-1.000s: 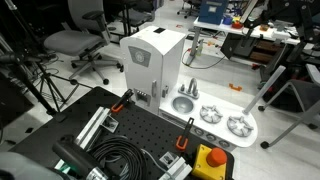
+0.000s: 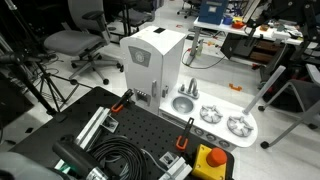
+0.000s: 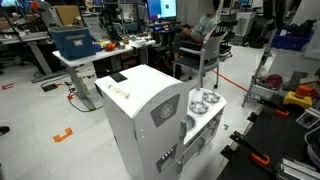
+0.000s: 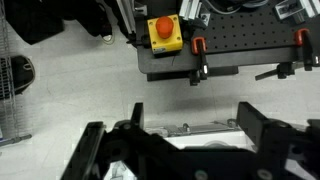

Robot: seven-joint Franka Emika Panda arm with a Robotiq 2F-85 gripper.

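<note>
In the wrist view my gripper is open, its two dark fingers wide apart and only grey floor visible between their tips. Part of a white surface shows low in that view, behind the gripper. A white toy kitchen stands beyond the dark table; its tall cabinet [image 2: 153,62] has a door on the front. To the cabinet's right in exterior view 1 lies a white counter with a small metal sink [image 2: 182,105] and two round burners [image 2: 239,126]. From the other side, exterior view 2 shows the cabinet [image 3: 150,115] large, partly hiding the counter.
A yellow box with a red button [image 2: 216,157] sits at the black perforated table's corner. Orange-handled clamps [image 2: 184,138] and coiled black cable [image 2: 120,157] occupy the table. An office chair [image 2: 80,35] and another workbench stand farther back. Open floor surrounds the kitchen.
</note>
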